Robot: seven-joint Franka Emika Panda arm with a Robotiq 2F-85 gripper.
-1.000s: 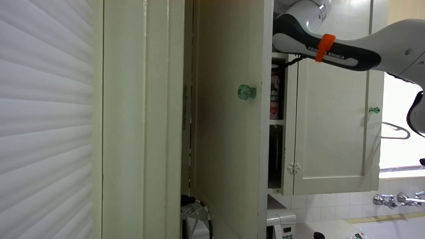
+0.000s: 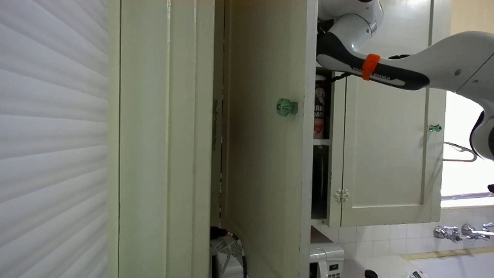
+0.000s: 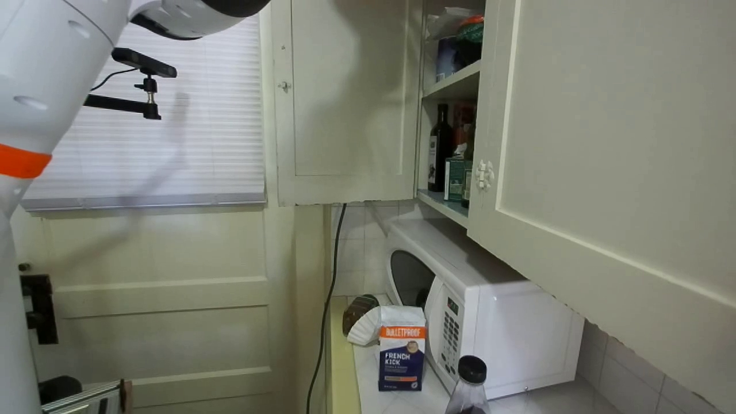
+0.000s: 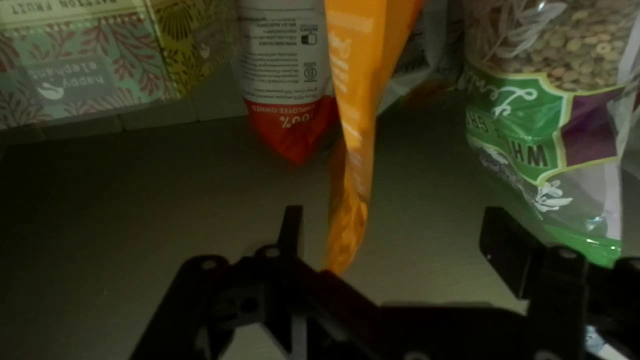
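Observation:
In the wrist view my gripper stands open over a shelf. A narrow orange bag [image 4: 354,108] hangs down the picture between its two fingers, nearer the left one, with clear gaps on both sides. Right of it is a clear bag of lentils [image 4: 540,132] with a green label, partly behind the right finger. A red and white bag [image 4: 288,78] is just left of the orange one, and a patterned tea box [image 4: 84,66] fills the upper left. The gripper itself is hidden in both exterior views, where only parts of the arm show.
The open cabinet door [image 2: 264,139] stands beside the arm, hiding much of the interior. A microwave [image 3: 510,310], a coffee bag [image 3: 402,348] and a bottle [image 3: 470,386] occupy the counter below. Bare shelf [image 4: 120,240] shows at the wrist view's left.
In exterior view 1 the forearm has shifted slightly down and to the left, toward the cabinet opening. The door and the counter items have not moved.

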